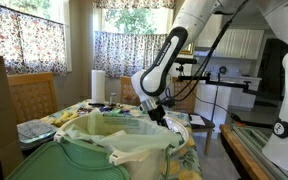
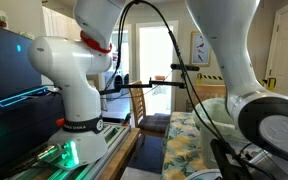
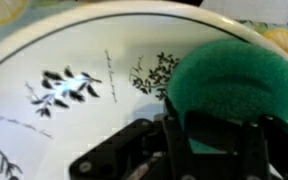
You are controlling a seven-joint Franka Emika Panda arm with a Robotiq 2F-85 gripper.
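A green sponge (image 3: 234,80) is pinched in my gripper, which is shut on it in the wrist view. Beneath them lies a white plate (image 3: 79,50) with dark leaf sprigs and a dark line near its rim. The sponge is over the plate's right side, and appears to rest against its surface. In exterior view 1 the gripper (image 1: 163,110) is low over the table behind the white bin, and the sponge cannot be made out there. Exterior view 2 catches only part of the plate (image 2: 202,174) at the bottom edge; the arm covers much of the rest.
A white bin (image 1: 149,157) with a pale green liner (image 1: 119,138) stands close in front of the plate. Beside it is a green lid or tub (image 1: 69,160). A paper towel roll (image 1: 98,86) and small items sit farther back on the patterned table.
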